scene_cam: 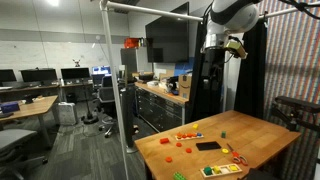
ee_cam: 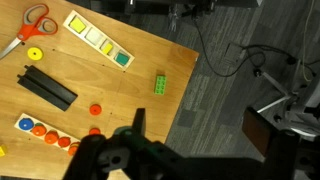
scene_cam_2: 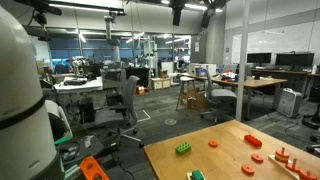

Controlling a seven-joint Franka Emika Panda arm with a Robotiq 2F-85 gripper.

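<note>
My gripper is open, its two dark fingers wide apart in the wrist view with nothing between them. It hangs high above the wooden table, near its edge. Below lies a green block (ee_cam: pixel 160 84), alone on the wood. To its upper left is a pale tray (ee_cam: pixel 76 25) holding yellow and green blocks. Orange-handled scissors (ee_cam: pixel 24 28) and a yellow disc (ee_cam: pixel 35 53) lie at the far left. A black bar (ee_cam: pixel 47 88) lies below them. Red discs (ee_cam: pixel 95 109) are scattered near a pale strip (ee_cam: pixel 36 127) with red and orange round pieces.
The table (scene_cam: pixel 235 131) has free wood around the green block. Beyond its edge is grey floor (ee_cam: pixel 225 75) with black cables (ee_cam: pixel 228 73). A white frame post (scene_cam: pixel 115 80) stands beside the table. Black drawers (scene_cam: pixel 160 108) stand behind.
</note>
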